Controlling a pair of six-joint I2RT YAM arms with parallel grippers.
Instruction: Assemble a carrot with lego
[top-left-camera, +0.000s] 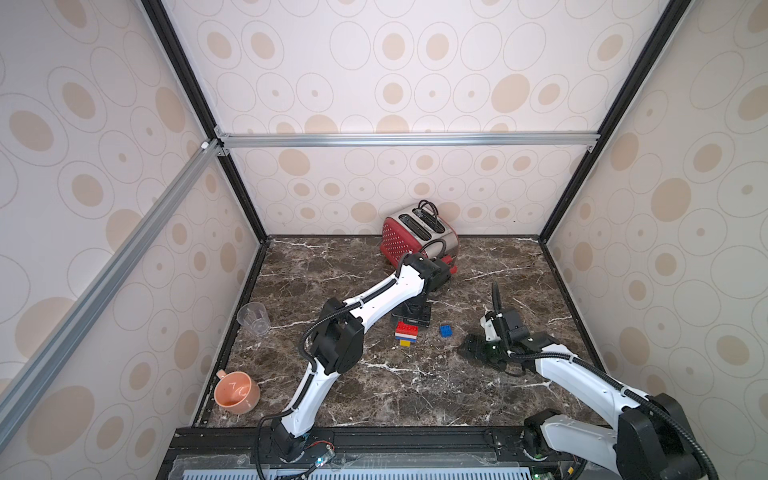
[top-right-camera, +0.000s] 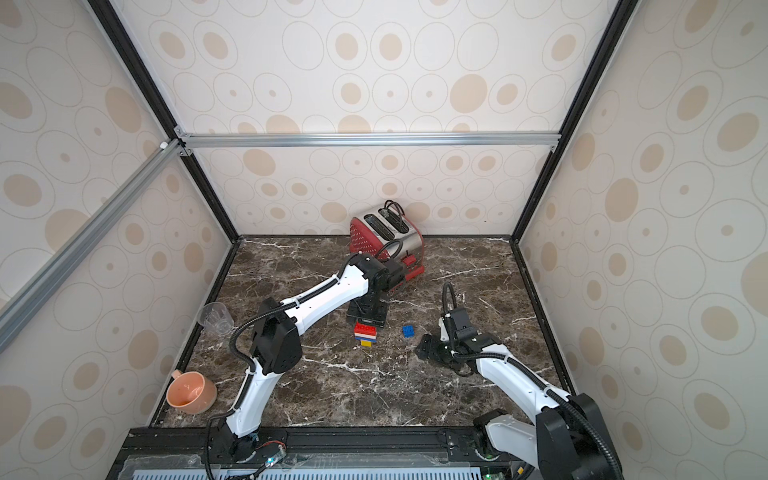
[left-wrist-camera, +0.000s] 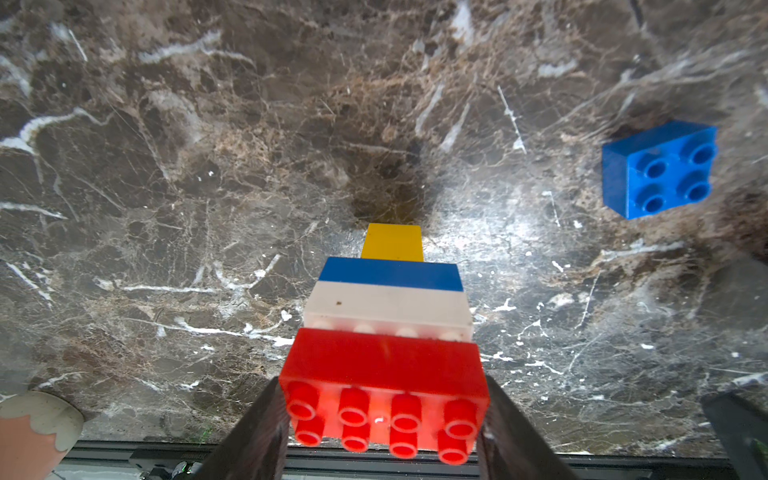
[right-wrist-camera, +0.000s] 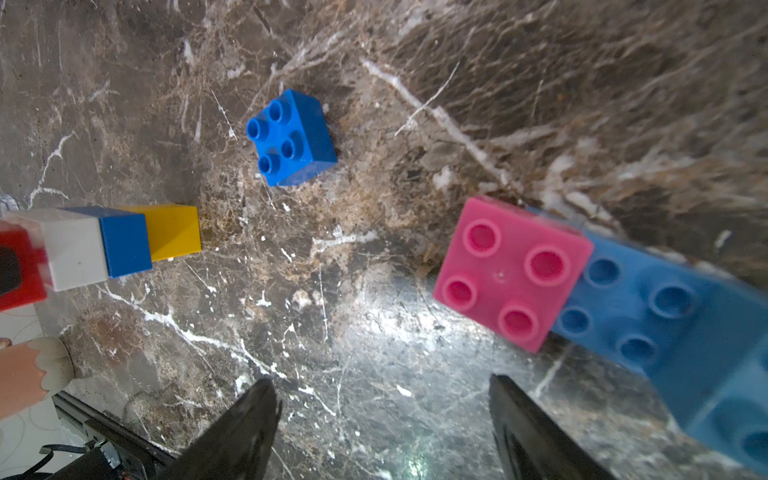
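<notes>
My left gripper is shut on a stack of bricks. At its top is a red brick (left-wrist-camera: 385, 364), with a white brick (left-wrist-camera: 388, 308), a blue layer (left-wrist-camera: 390, 274) and a small yellow brick (left-wrist-camera: 392, 242) below it. A loose blue brick (left-wrist-camera: 652, 172) lies studs up on the table to the stack's right. My right gripper stands open, its fingers (right-wrist-camera: 532, 428) apart with nothing between them. Just ahead of it in the right wrist view lies a pink brick (right-wrist-camera: 512, 272) touching larger blue bricks (right-wrist-camera: 640, 300). In the top views the right arm hides these.
A red and silver toaster (top-left-camera: 420, 232) stands at the back, close behind the left gripper. At the left are a clear cup (top-left-camera: 254, 317) and an orange mug (top-left-camera: 237, 392). The front middle of the dark marbled table (top-left-camera: 416, 392) is clear.
</notes>
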